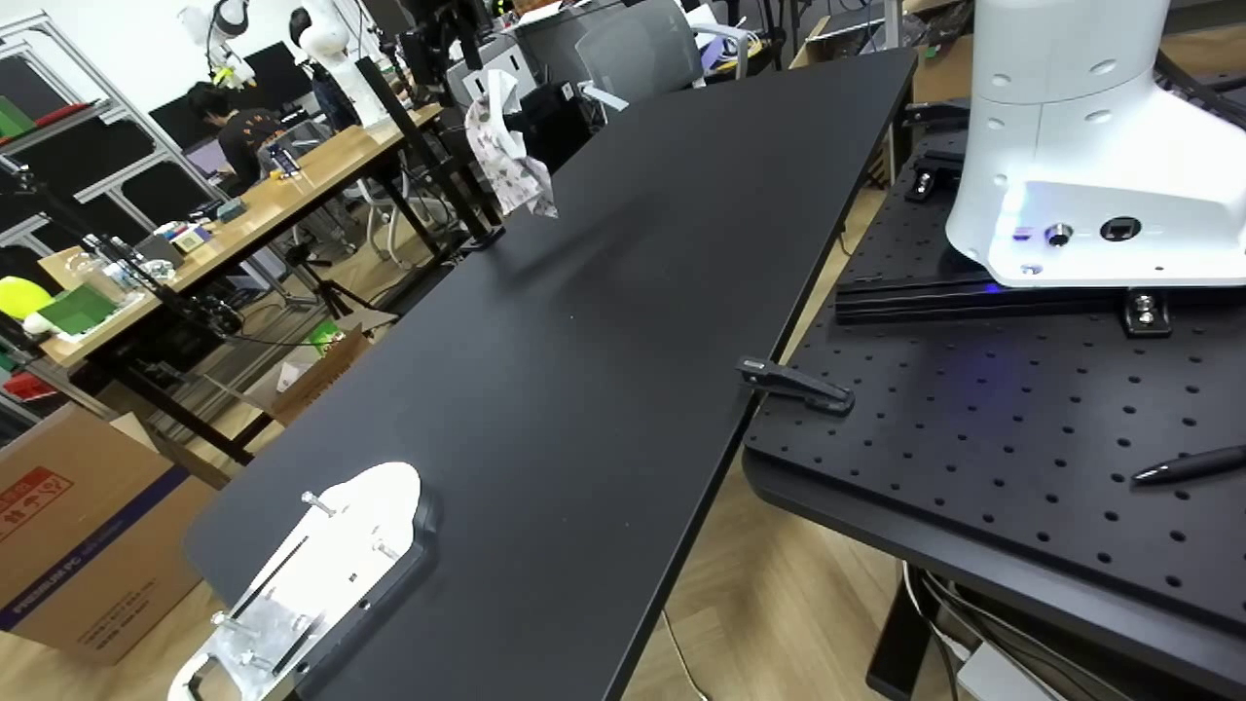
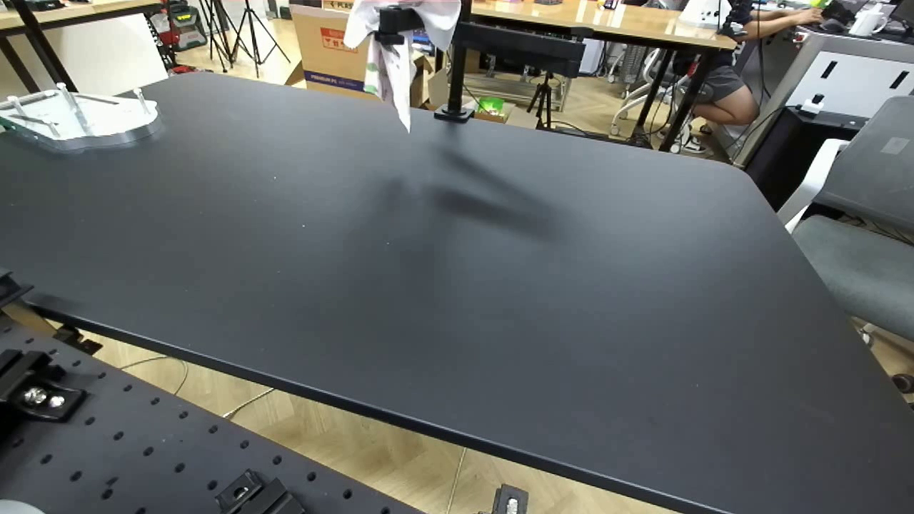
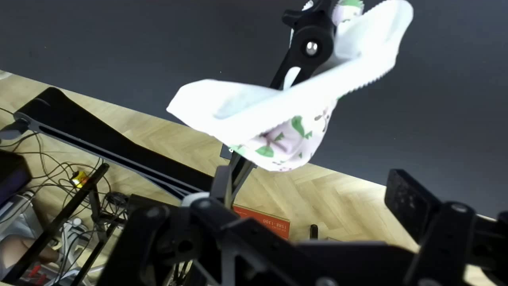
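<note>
A white cloth printed with green leaves and pink flowers (image 3: 285,138) hangs draped over a black stand arm (image 3: 312,45) in the wrist view. My gripper stands open, its two dark fingers (image 3: 412,205) wide apart. The cloth lies beyond the fingertips, clear of both, with only floor and background showing between them. In exterior view 1 the cloth (image 1: 510,146) hangs above the far table edge, the dark gripper (image 1: 450,29) just above it and partly cut off by the frame. Exterior view 2 shows the cloth (image 2: 398,64) hanging from the black stand arm; the gripper is out of that view.
The black table (image 1: 584,350) is largely bare. A white plate fixture with metal pegs (image 1: 339,549) sits at one end. The stand's upright (image 2: 454,86) is clamped at the table edge. A grey chair (image 2: 865,214) stands beside the table.
</note>
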